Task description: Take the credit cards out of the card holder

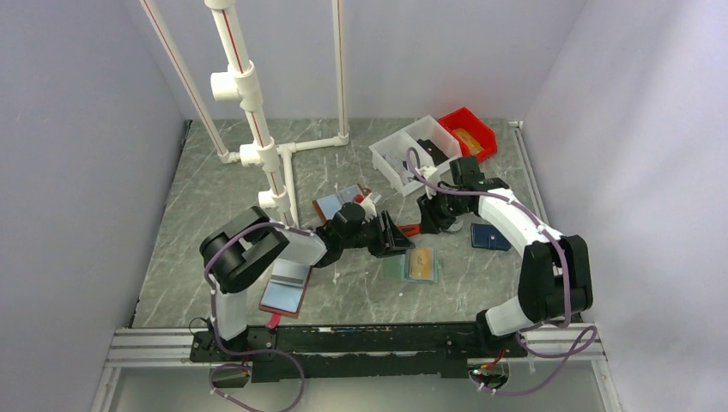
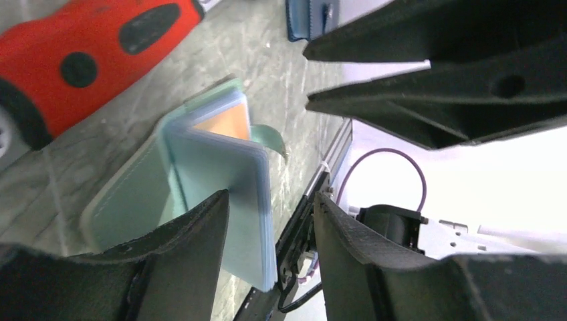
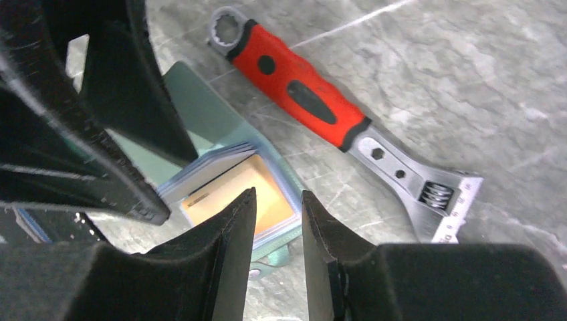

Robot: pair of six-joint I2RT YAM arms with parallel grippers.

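The teal card holder (image 1: 395, 266) lies on the table, an orange card in its right half; in the left wrist view a clear flap (image 2: 220, 200) stands raised. My left gripper (image 1: 386, 245) is over the holder's upper left edge, fingers apart beside that flap. My right gripper (image 1: 433, 223) is above and right of the holder, higher up, its fingertips parted by a gap, nothing seen between them.
A red-handled wrench (image 3: 301, 93) lies behind the holder. A white bin (image 1: 386, 159) and red bin (image 1: 481, 150) stand at back right. A blue holder (image 1: 491, 237) lies right; other card cases lie left.
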